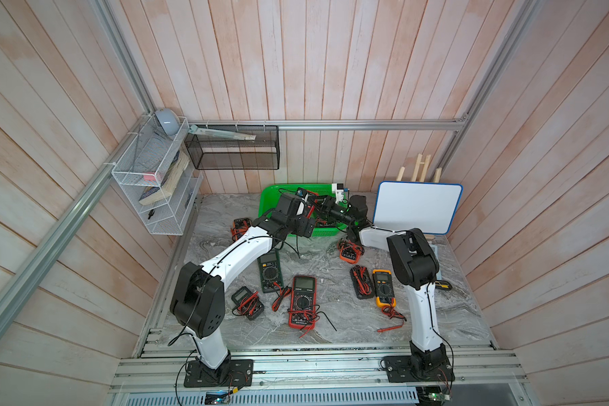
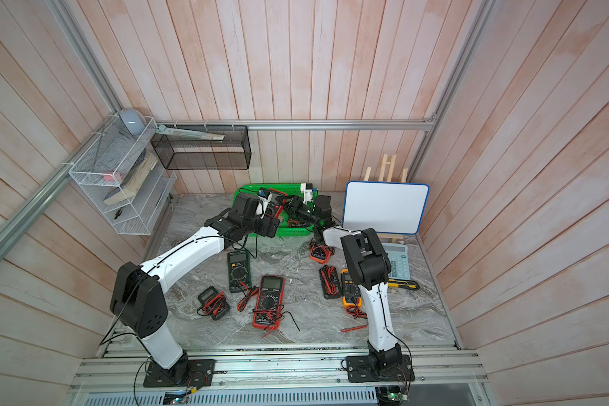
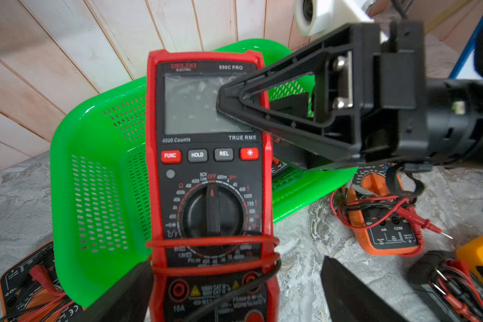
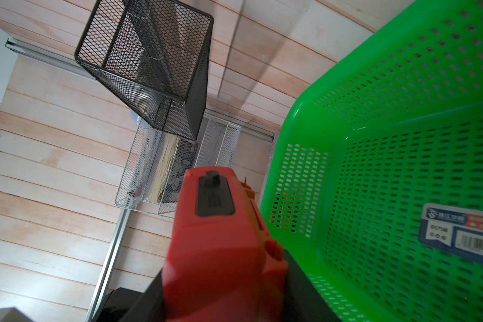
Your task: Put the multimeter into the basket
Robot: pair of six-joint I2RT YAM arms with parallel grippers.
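Note:
A red and black multimeter (image 3: 212, 187) is held face-on to the left wrist view, over the green basket (image 3: 80, 161); a red lead wraps its lower half. My right gripper is shut on its upper part, one finger (image 3: 284, 102) lying across the screen. The multimeter's red end fills the lower middle of the right wrist view. My left gripper stands open around the lower half, with fingers (image 3: 126, 292) apart on each side and a gap to the casing. In the top views both grippers meet over the basket and largely hide the multimeter.
Several other multimeters lie on the table, including a large red one (image 1: 302, 301), a dark green one (image 1: 270, 270) and a yellow one (image 1: 383, 287). A whiteboard (image 1: 416, 208) stands right of the basket. A black mesh shelf (image 1: 233, 159) hangs at the back left.

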